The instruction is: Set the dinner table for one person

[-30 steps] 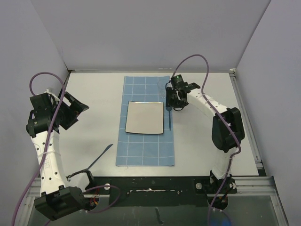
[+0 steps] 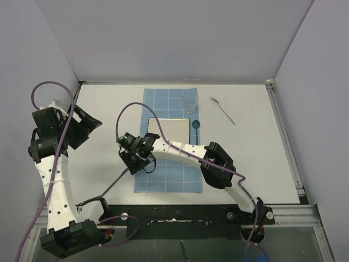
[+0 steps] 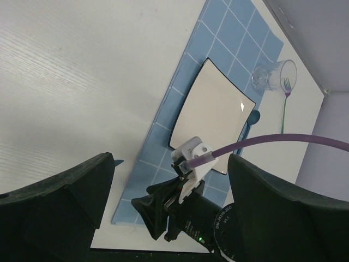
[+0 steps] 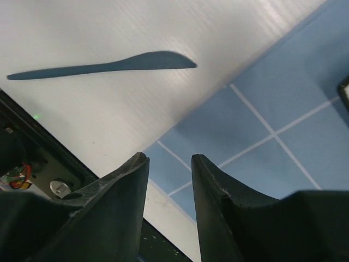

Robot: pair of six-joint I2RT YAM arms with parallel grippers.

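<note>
A blue placemat (image 2: 169, 183) bears a white square plate (image 2: 170, 129) near its middle. A dark spoon (image 2: 196, 125) lies right of the plate, and a clear glass (image 2: 190, 101) stands at the mat's far right corner. A dark blue knife (image 4: 142, 61) rests on the bare table, left of the mat. Above the mat's left edge hovers my right gripper, part open and empty, the knife beyond its fingertips. A fork (image 2: 222, 111) lies at the far right. My left gripper (image 2: 90, 124) is raised at the left, its fingers wide apart with nothing between.
The right arm (image 2: 185, 153) stretches across the plate and mat, hiding part of both. Bare white table (image 2: 251, 158) lies open on the right. A dark rail (image 2: 180, 215) runs along the front edge.
My right arm has swept left from beside the spoon, across the plate, and toward the front, near the knife. The left arm has barely moved. Spoon, plate and fork lie where they were.
</note>
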